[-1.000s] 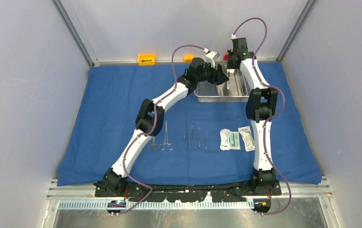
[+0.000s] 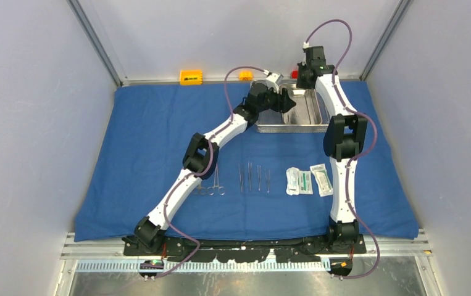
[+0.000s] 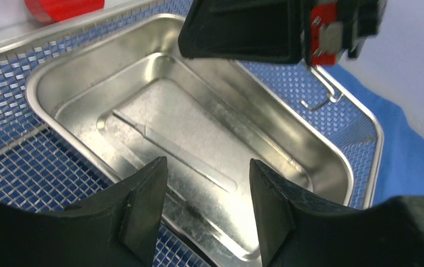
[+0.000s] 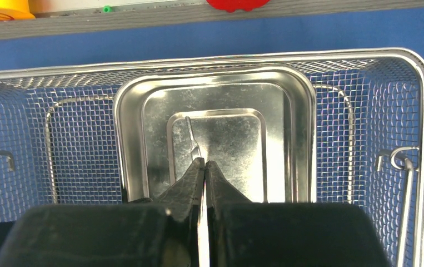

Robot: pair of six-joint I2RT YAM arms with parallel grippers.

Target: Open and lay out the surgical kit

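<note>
A slim scalpel (image 3: 181, 153) lies on the floor of the inner steel tray (image 4: 298, 133), which sits within the mesh basket (image 4: 376, 111). My left gripper is open over the tray, its fingers (image 3: 148, 200) well apart with nothing between them. Above the tray's far part hangs my right gripper, its black body (image 3: 243, 33) clear of the scalpel in the left wrist view. In the right wrist view the tips of my right gripper are very close together, the scalpel running beneath them; whether they fully meet cannot be told.
Scissor-like instruments (image 2: 216, 185), several thin tools (image 2: 250, 177) and white-green packets (image 2: 305, 182) lie on the blue cloth (image 2: 146, 123). Yellow bins (image 2: 191, 77) and a red one (image 4: 237, 4) stand along the back. The left third of the cloth is clear.
The left arm has shifted slightly; the right has moved a little to the right. The scalpel visible below the right gripper in the earlier top views no longer shows there now.
</note>
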